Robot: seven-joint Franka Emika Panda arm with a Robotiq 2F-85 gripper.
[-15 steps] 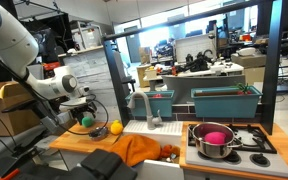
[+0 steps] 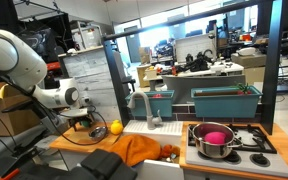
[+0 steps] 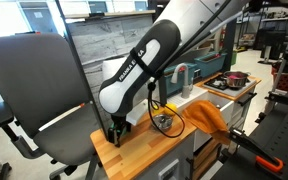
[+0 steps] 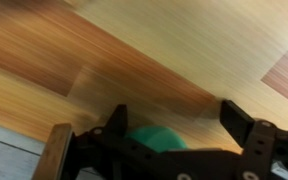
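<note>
My gripper point(image 2: 81, 122) is low over the left end of the wooden counter point(image 3: 144, 150), pointing down. In the wrist view the gripper stands open, its two dark fingers wide apart. A rounded green thing point(image 4: 156, 138) shows at the bottom of that view, in the space between the fingers and partly covered by the left one. The arm largely hides it in the exterior views. Whether a finger touches it, I cannot tell. Beside the gripper sits a metal bowl point(image 3: 166, 122).
A yellow object point(image 2: 116, 127) lies behind the bowl, and an orange cloth point(image 2: 134, 149) drapes over the counter's front edge. Further right are the faucet point(image 2: 144, 108) and a steel pot point(image 2: 213, 146) with something pink in it. Bare wood lies in front of the gripper.
The arm has come down toward the counter and slightly left. The green thing, plain below the gripper before, is now mostly hidden in exterior view 1.
</note>
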